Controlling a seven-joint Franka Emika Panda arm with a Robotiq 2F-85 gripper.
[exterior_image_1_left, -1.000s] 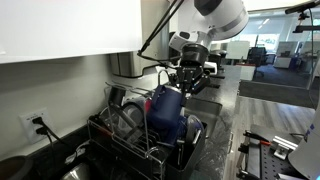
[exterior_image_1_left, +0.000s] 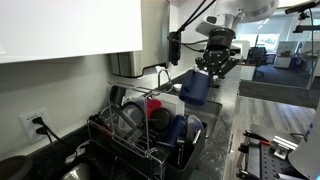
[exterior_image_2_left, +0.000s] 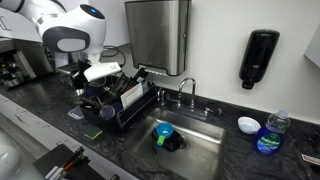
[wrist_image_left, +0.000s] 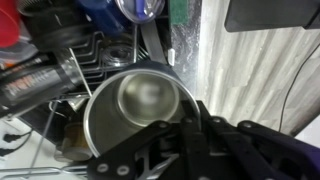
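Observation:
A dark blue cup (exterior_image_1_left: 195, 87) hangs tilted above the dish rack (exterior_image_1_left: 150, 152), with my gripper (exterior_image_1_left: 212, 73) shut on the cup's rim side. Looking down in the wrist view, I see into the round grey inside of the cup (wrist_image_left: 142, 100), which is empty. The dark fingers (wrist_image_left: 190, 128) meet its wall at the lower right. In exterior view 2 the arm's large white joint covers much of the gripper, so the grip is hard to make out there.
Below, the rack (exterior_image_2_left: 125, 112) holds dark pans, a red item and other dishes. To its right lies the metal sink (exterior_image_2_left: 205, 145) with a blue cup (exterior_image_2_left: 164, 131) inside. A white bowl (exterior_image_2_left: 248, 125) and a blue soap bottle (exterior_image_2_left: 271, 132) stand right of the sink.
The gripper has lifted the blue cup up out of the rack area and toward the right of exterior view 1. The dishes behind it now show.

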